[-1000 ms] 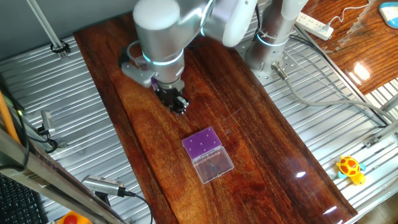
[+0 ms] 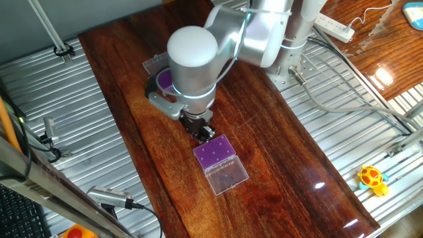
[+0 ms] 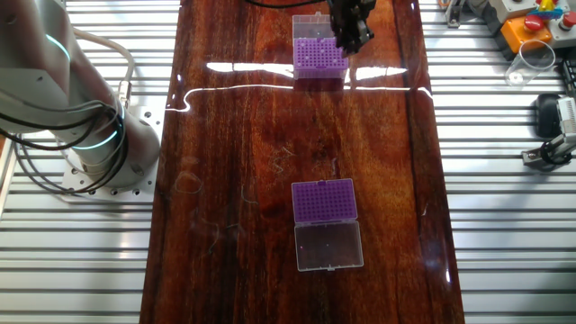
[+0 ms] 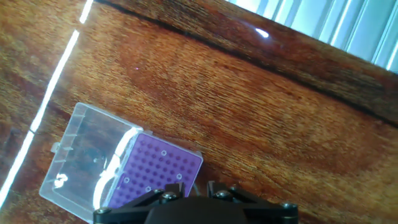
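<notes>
An open clear box with a purple perforated rack [image 2: 215,152] lies on the wooden table, its transparent lid [image 2: 227,175] folded out flat. My gripper [image 2: 204,137] is low over the table, at the rack's far edge in exterior view 1. In the wrist view the rack [image 4: 155,171] lies left of and partly behind the dark fingers [image 4: 174,190]. A narrow gap shows between the fingertips, with a faint pale streak in it; whether they hold something small is unclear. A second such box [image 3: 326,202] lies apart, mostly hidden behind the arm in exterior view 1.
The wooden table [image 3: 243,153] is bare between the two boxes. Metal slats [image 2: 73,112] run along its sides. A turtle toy [image 2: 371,177] sits off the table at the right, and a clear cup [image 3: 529,63] stands off it in exterior view 2.
Over the last second, my arm has moved down and right in exterior view 1, bringing the gripper from above bare wood to the rack's edge. The box near it stays put.
</notes>
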